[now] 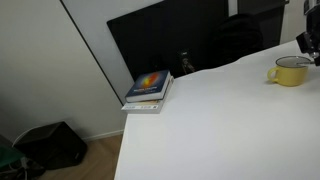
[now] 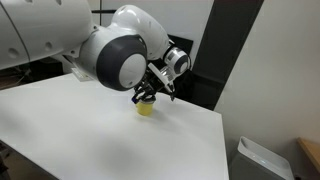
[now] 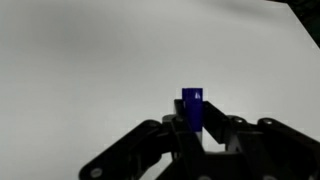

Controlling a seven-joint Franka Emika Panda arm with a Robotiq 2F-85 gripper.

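A yellow cup (image 1: 289,72) stands upright on the white table at the right of exterior view 1. Exterior view 2 has the same cup (image 2: 145,109) just below my gripper (image 2: 149,94), which partly covers its top. In the wrist view my gripper is shut on a small, narrow blue object (image 3: 193,98); what exactly it is cannot be told. Only part of the gripper shows at the right edge of exterior view 1, close above the cup's far side. The cup does not show in the wrist view.
Stacked books (image 1: 149,86) lie at the left edge of the white table. A dark monitor (image 1: 165,35) stands behind the table. A grey bin (image 2: 262,160) is beyond the table at the right in exterior view 2. Much of the tabletop is clear.
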